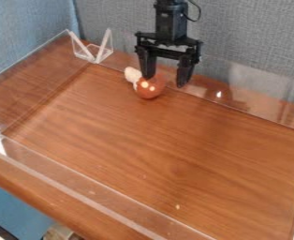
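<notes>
My black gripper (165,69) hangs near the back wall of the wooden tray, open, its two fingers apart, the left one just above a toy mushroom and the right one off to its right. The mushroom has a red cap (150,88) with white spots and a pale stem (133,75), and it lies on its side on the wood floor. Nothing shows held between the fingers.
A clear plastic piece (91,49) stands in the back left corner. Clear plastic walls edge the wooden floor (162,159), which is bare across the middle and front.
</notes>
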